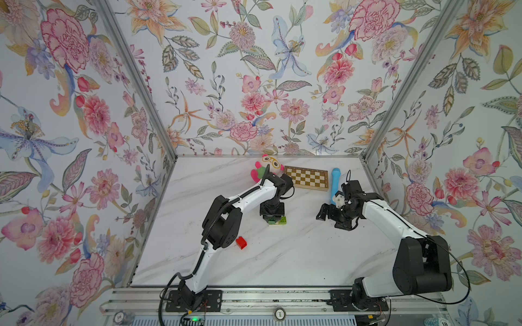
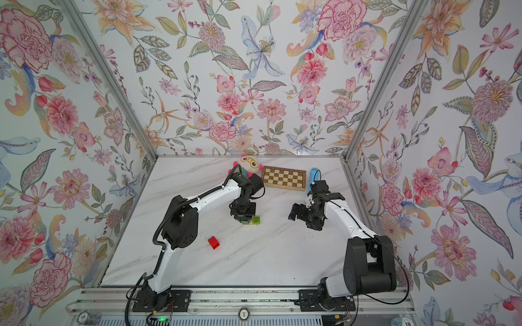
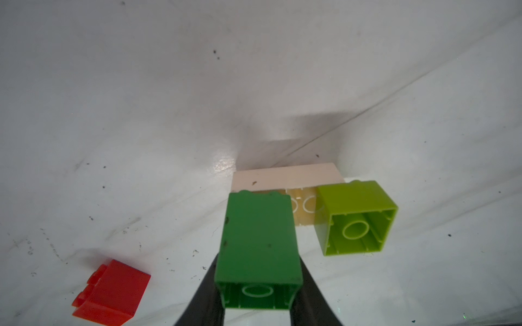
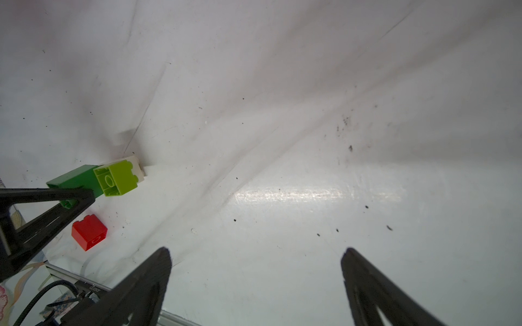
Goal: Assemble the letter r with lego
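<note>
In the left wrist view a dark green brick [image 3: 260, 239] is gripped by my left gripper, its hollow underside facing the camera. The brick's studded end lies against a beige brick [image 3: 285, 178], whose left part it covers; whether the studs are seated in it is hidden. A lime brick [image 3: 356, 217] sits on the beige brick's right end, beside the green one with a gap between. Apart from these, a red brick [image 3: 112, 290] lies loose at lower left. My right gripper stands open over bare table, to the right of the bricks.
Toward the back stand a pink plush toy [image 1: 268, 164], a checkered board [image 1: 307, 178] and a blue object [image 1: 335, 176]. The table between the bricks and my right gripper is clear.
</note>
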